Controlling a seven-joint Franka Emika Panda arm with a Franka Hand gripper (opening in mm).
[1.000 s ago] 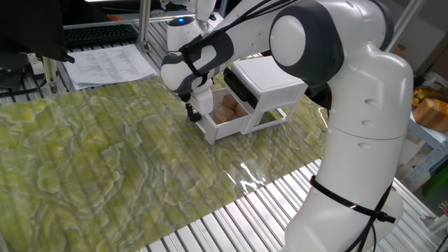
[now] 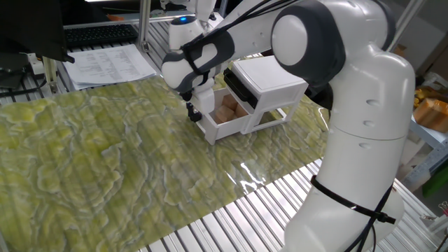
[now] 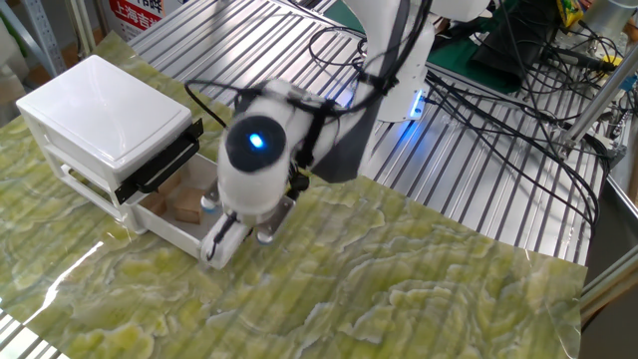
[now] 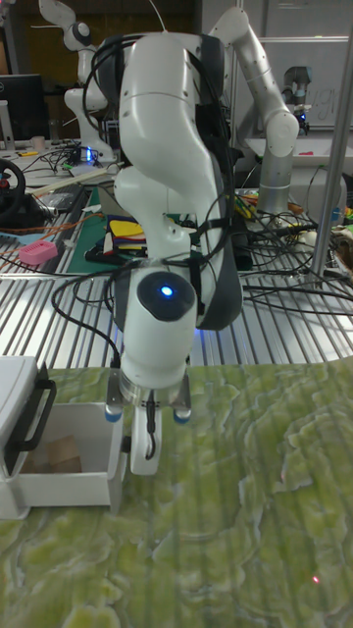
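A small white two-drawer cabinet (image 2: 269, 80) stands on the green marbled sheet. Its lower drawer (image 2: 222, 130) is pulled out, with several brown blocks (image 2: 225, 112) inside. The upper drawer is closed and carries a black handle (image 3: 159, 165). My gripper (image 2: 194, 112) points down at the outer end of the open drawer, right by its front panel. In the third exterior view the gripper's white hand (image 4: 146, 440) is just right of the drawer front (image 4: 118, 473). The hand covers its fingers, so neither how far they stand apart nor contact with the drawer can be made out.
Away from the cabinet, the green sheet (image 2: 84, 168) is clear. Printed papers (image 2: 108, 66) and a keyboard (image 2: 101, 35) lie beyond it. Loose black cables (image 3: 538, 130) run across the slatted metal table behind the arm. A vertical metal post (image 2: 144, 24) stands at the back.
The wrist has shifted very slightly toward the cabinet side in the first exterior view. The drawer and the blocks look unmoved.
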